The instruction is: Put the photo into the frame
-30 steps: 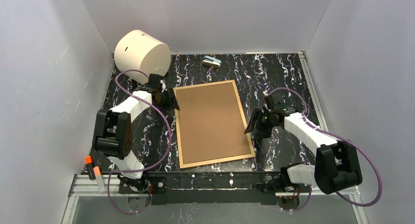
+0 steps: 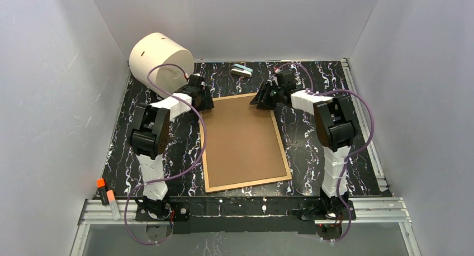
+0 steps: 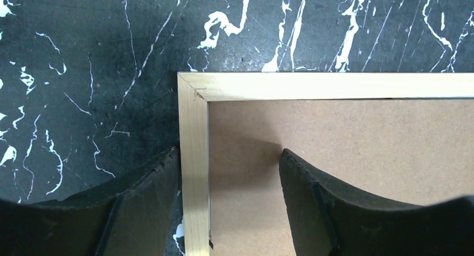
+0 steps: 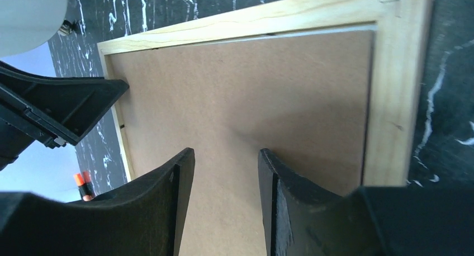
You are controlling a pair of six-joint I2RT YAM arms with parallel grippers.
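A light wooden frame (image 2: pixel 246 184) lies on the dark marbled table, a plain brown board (image 2: pixel 241 144) filling its inside. No photo face shows in any view. At the frame's far left corner is my left gripper, part open, one finger (image 3: pixel 151 194) outside the left rail and the other over the board. My right gripper is part open above the board near the far right corner, with nothing between its fingers. Along the far rail (image 4: pixel 235 25) a thin pale gap shows beside the board's edge in the right wrist view.
A large white cylinder (image 2: pixel 159 60) stands at the back left. A small blue-and-white stapler (image 2: pixel 241 70) lies behind the frame. Two orange-capped markers (image 2: pixel 102 190) rest at the front left. Bare table lies to the frame's right.
My right gripper has moved from beside the frame's right rail, away and leftward, to the far right corner. The left one has shifted slightly away and to the right. The frame looks still.
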